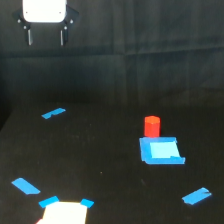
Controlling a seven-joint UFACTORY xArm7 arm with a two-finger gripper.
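A white gripper [46, 36] hangs at the top left, high above the dark table, its two dark fingers apart and open with nothing between them. A red block [152, 126] stands at the right, just behind a pale square [164, 150] edged with blue tape. A cream-coloured object [64, 213] is cut off by the bottom edge at the left.
Strips of blue tape [25, 186] lie on the black table at left, bottom and right. A dark backdrop [140, 50] fills the back. The middle of the table [110, 160] is clear.
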